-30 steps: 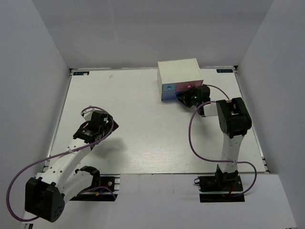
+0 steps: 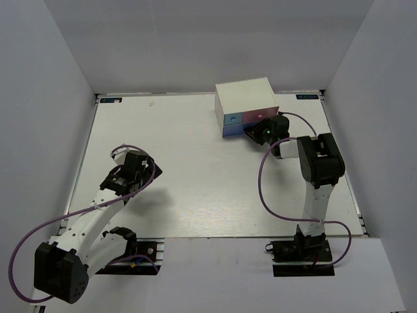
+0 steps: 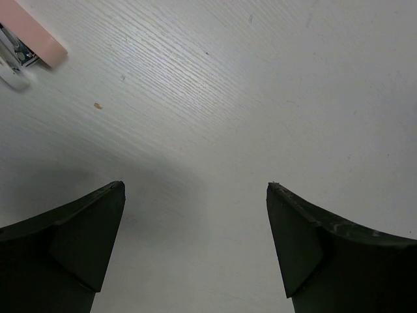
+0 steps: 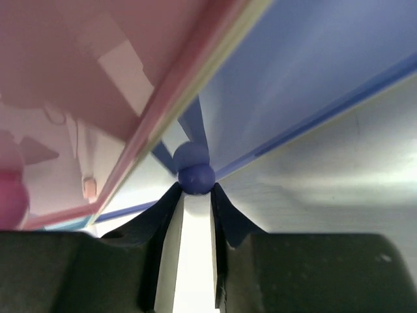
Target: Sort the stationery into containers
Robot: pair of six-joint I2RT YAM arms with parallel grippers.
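A small drawer cabinet (image 2: 246, 96) with a white top stands at the back right of the table. Its front shows a light blue drawer (image 2: 232, 119), a pink drawer (image 2: 258, 116) and a darker blue drawer (image 2: 236, 130) below. My right gripper is at the lower blue drawer's round knob (image 4: 197, 178), with its fingertips close on either side; whether they grip it is unclear. Open and empty, my left gripper hovers over bare table at the left. A pink item with metal parts (image 3: 36, 39) lies partly in view in the left wrist view.
The middle of the white table (image 2: 195, 176) is clear. Purple cables (image 2: 262, 182) loop beside both arms. The pink drawer's glossy front reflects light shapes, blurred.
My right gripper's tip has moved a little with it. The left arm has stayed still.
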